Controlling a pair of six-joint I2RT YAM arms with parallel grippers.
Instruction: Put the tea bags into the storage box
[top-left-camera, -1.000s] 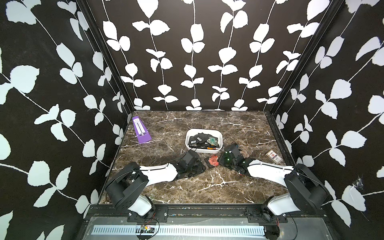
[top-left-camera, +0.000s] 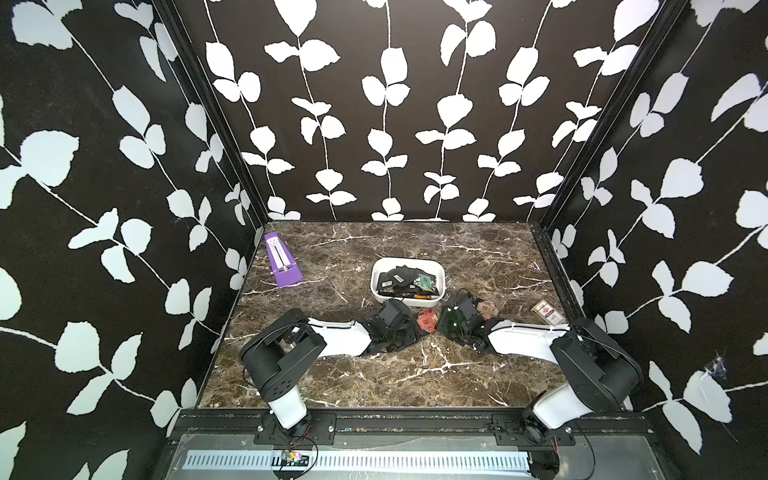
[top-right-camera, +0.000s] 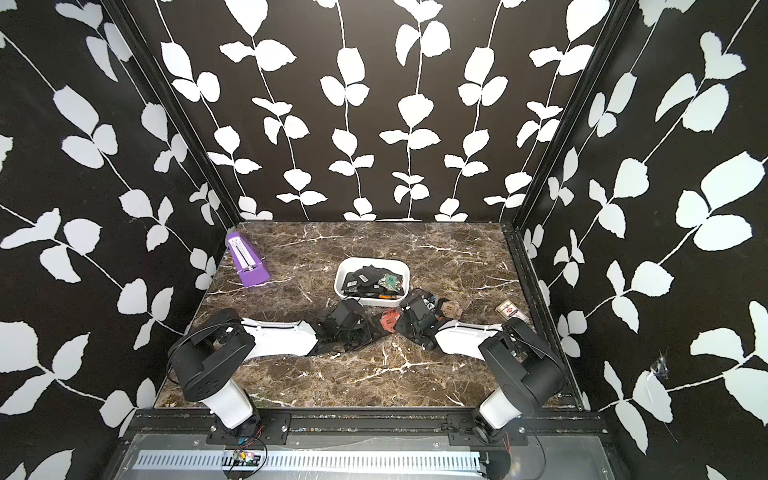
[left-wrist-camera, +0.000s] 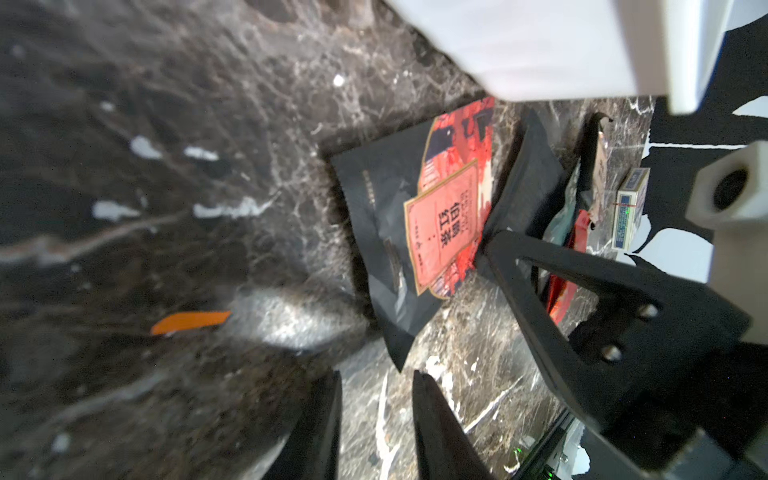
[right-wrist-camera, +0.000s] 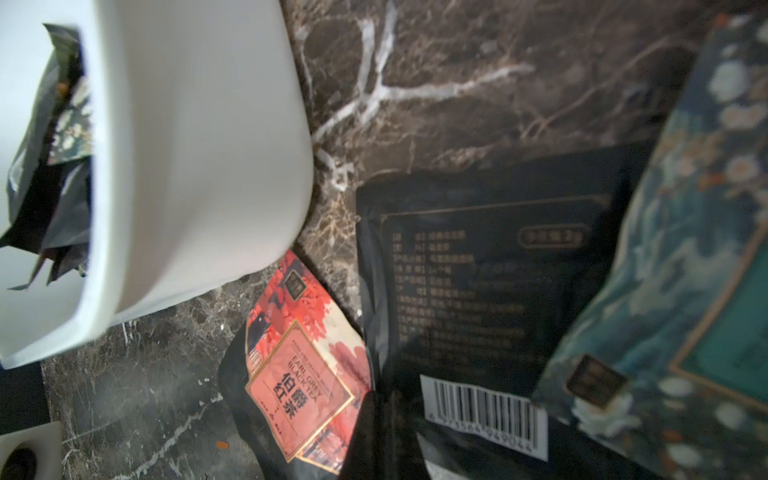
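Note:
A black tea bag with a red label (left-wrist-camera: 442, 228) is between my two grippers, just in front of the white storage box (top-left-camera: 407, 301). My left gripper is partly open, with nothing between its fingers; in the left wrist view the packet's lower corner appears just above the tips. From the packet's other side comes my right gripper, shut, its tips at the packet's edge. Whether that edge is pinched cannot be told. A large dark packet back with a barcode (right-wrist-camera: 485, 416) and a teal floral tea bag (right-wrist-camera: 640, 288) appear close beside the right gripper.
Dark and floral packets (top-left-camera: 400, 280) lie inside the box. A brown packet (top-left-camera: 486, 309) lies behind the right gripper, and a small card box (top-left-camera: 548, 313) is at the right edge. A purple stand (top-left-camera: 283, 260) occupies the back left. The table's front is clear.
My left gripper has moved right, closer to the red-labelled packet. My right arm has shifted slightly, and the brown packet now shows more beside it. The red-labelled packet stays about where it was.

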